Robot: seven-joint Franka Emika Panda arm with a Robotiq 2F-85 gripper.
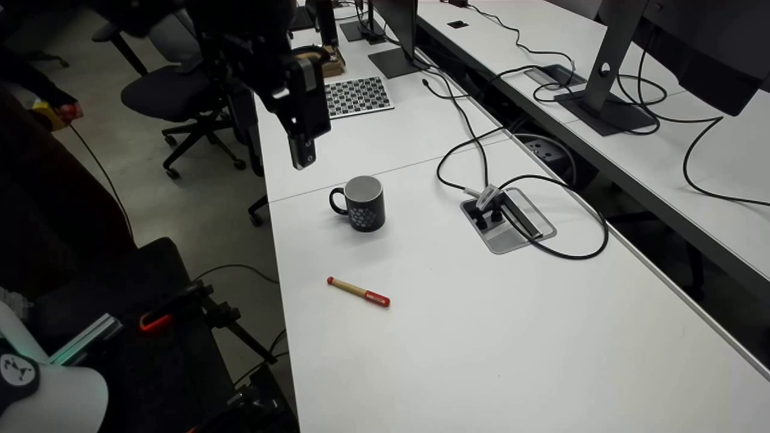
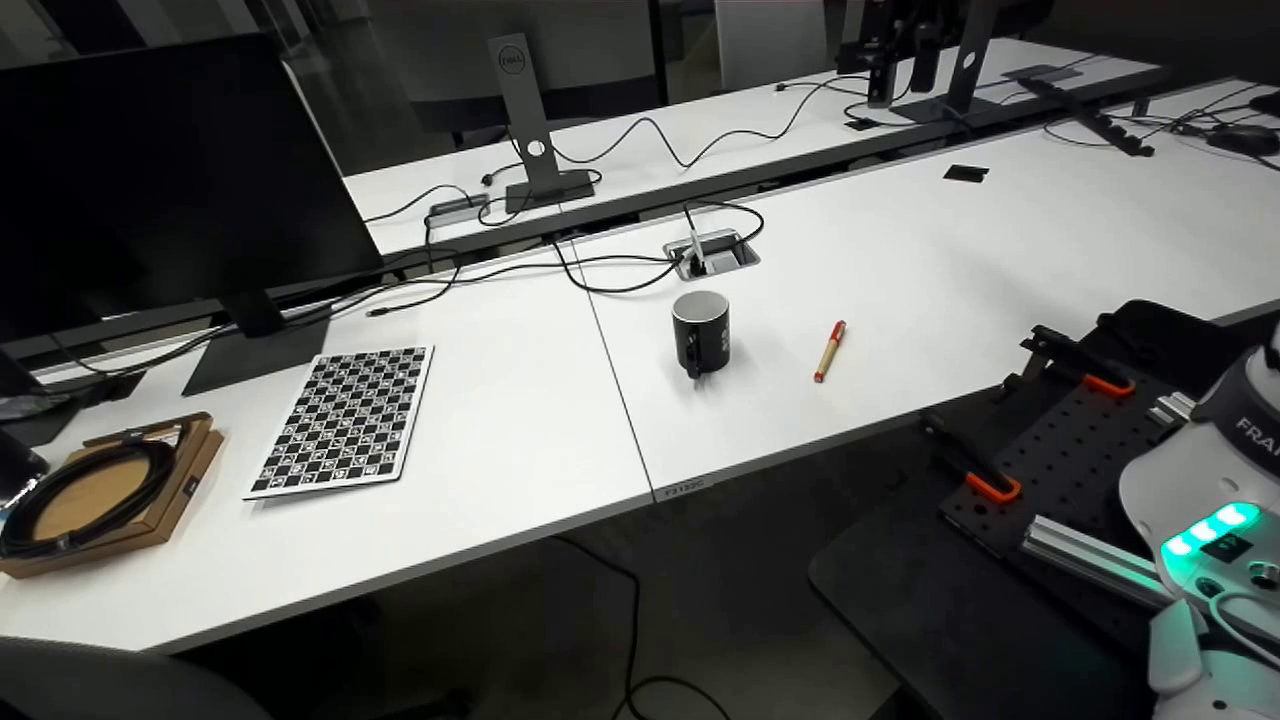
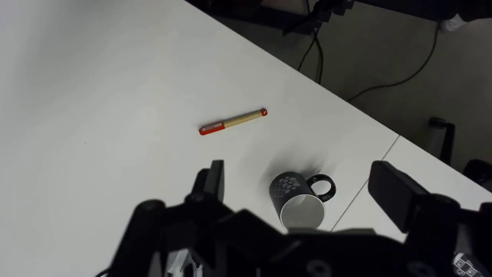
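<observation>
A black mug (image 1: 366, 206) with a pale printed pattern stands upright on the white table, its handle turned toward the table's near edge. A red and tan marker (image 1: 358, 291) lies flat a short way from it. My gripper (image 1: 306, 153) hangs in the air above the table, clear of both. In the wrist view the two fingers of the gripper are wide apart, and nothing is held between them. The mug (image 3: 302, 205) appears below that gap, its lower part partly covered by the gripper body. The marker (image 3: 233, 122) lies beyond the fingertips.
A checkered board (image 2: 345, 420) and a cardboard box with coiled cable (image 2: 108, 492) lie farther along the table. Black cables run around a metal socket box (image 1: 509, 220) beyond the mug. Much of the white table around the marker is bare.
</observation>
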